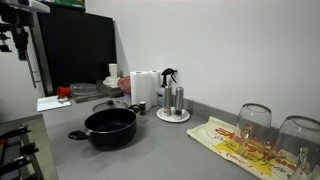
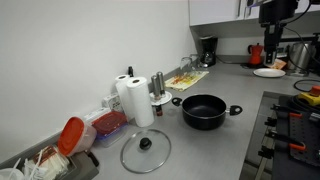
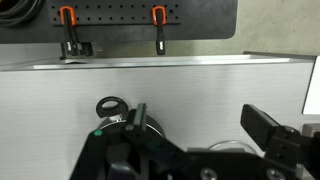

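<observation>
A black two-handled pot (image 1: 110, 126) stands empty on the grey table, and exterior view 2 shows the same pot (image 2: 203, 112) near the table's middle. A glass lid (image 2: 146, 150) with a black knob lies flat beside it. My gripper (image 2: 271, 52) hangs high at the robot's side of the table, well away from the pot. In the wrist view the gripper is open, fingers wide apart with the table and the pot below. There the pot (image 3: 112, 106) is partly hidden behind the gripper, and the lid's rim (image 3: 232, 147) shows only in part.
Paper towel rolls (image 2: 138, 100) stand by the wall, near a white plate (image 1: 173, 115) of shakers. Glass jars (image 1: 254, 122) rest on a yellow printed cloth (image 1: 225, 140). A red container (image 2: 75, 133) is at the far end. Table space in front of the pot is clear.
</observation>
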